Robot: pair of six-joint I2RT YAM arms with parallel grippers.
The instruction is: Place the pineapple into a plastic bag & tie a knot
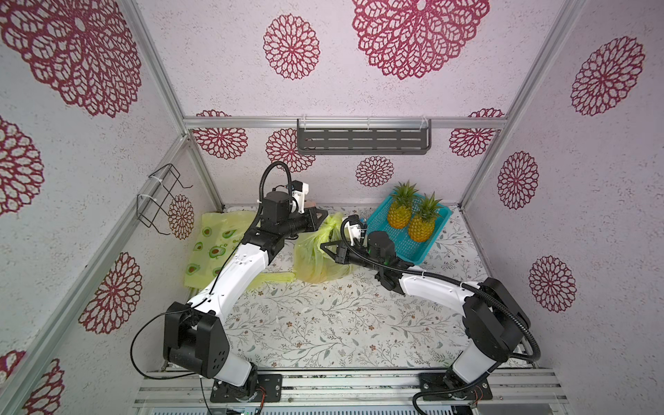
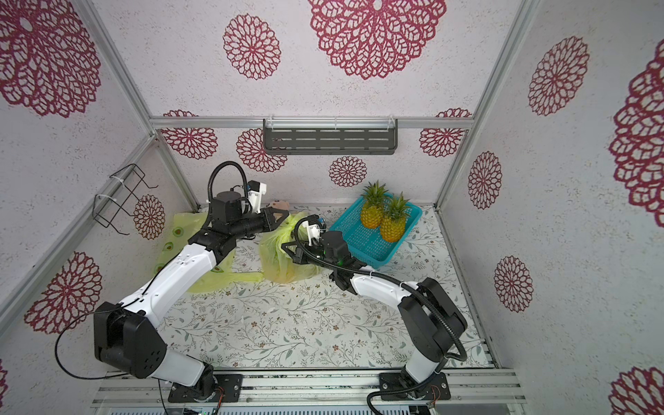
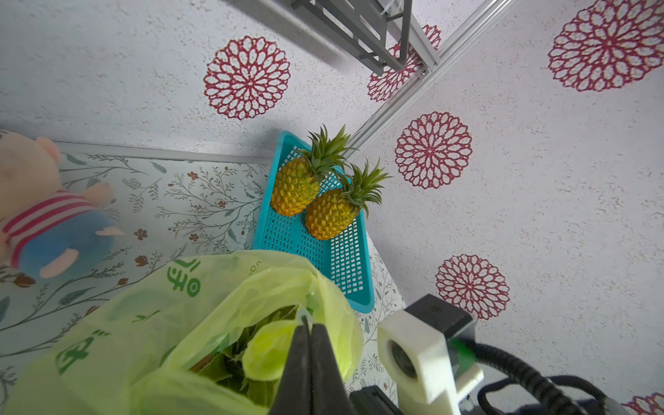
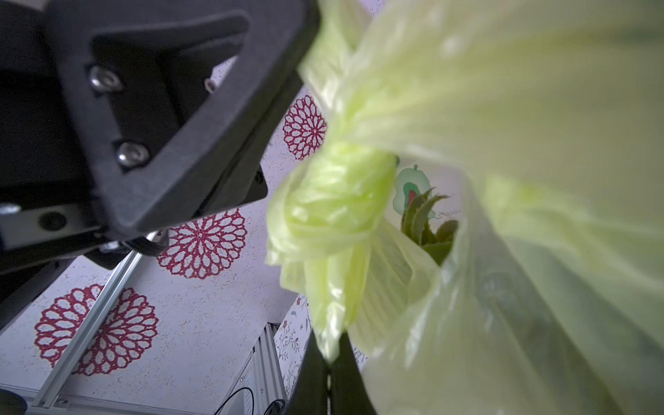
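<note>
A translucent yellow-green plastic bag stands mid-table, bunched at the top. Through its mouth, the left wrist view shows green pineapple leaves; the fruit's body is hidden. My left gripper is shut at the bag's upper edge, a pale bit of plastic at its tips. Lower and to the right, my right gripper is shut on the narrow tail of a twisted, knot-like fold of the bag. Whether that fold is a tight knot cannot be told.
Two pineapples lie in a blue basket at the back right. A plush toy rests behind the bag. More bags lie flat at left. The front of the table is clear.
</note>
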